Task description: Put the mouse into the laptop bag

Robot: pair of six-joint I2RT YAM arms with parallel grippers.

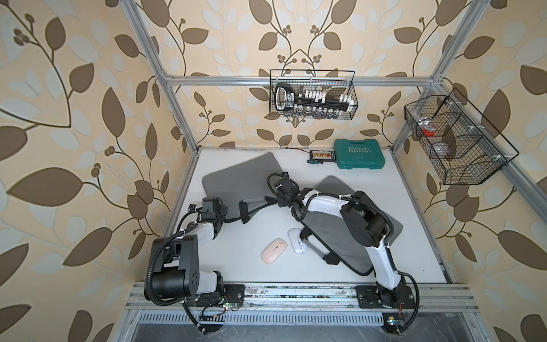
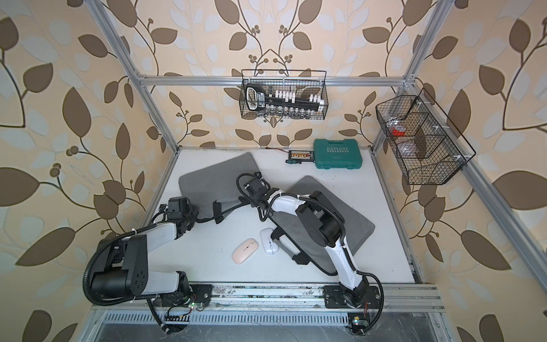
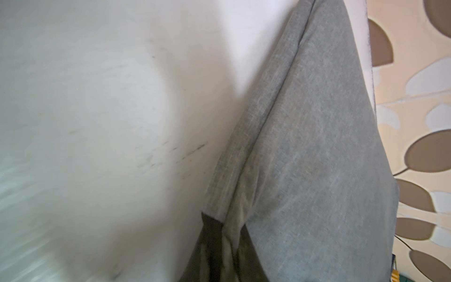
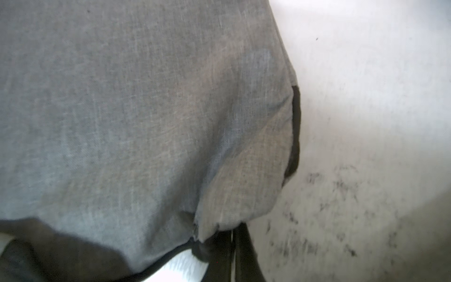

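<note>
A grey laptop bag [image 1: 239,176] lies at the back left, a second [image 1: 342,239] at the right. My left gripper is shut on a folded edge of the left bag's fabric, at its front-left corner. My right gripper is shut at that bag's right corner, with no gap between its fingers; whether cloth is caught in the tips is unclear. A pink mouse [image 1: 274,250] and a white mouse [image 1: 297,240] lie on the white table in front, between the bags.
A green case [image 1: 359,153] and a small bit set [image 1: 322,155] lie at the back. Wire baskets [image 2: 283,94] hang on the frame above. The front left of the table is mostly clear.
</note>
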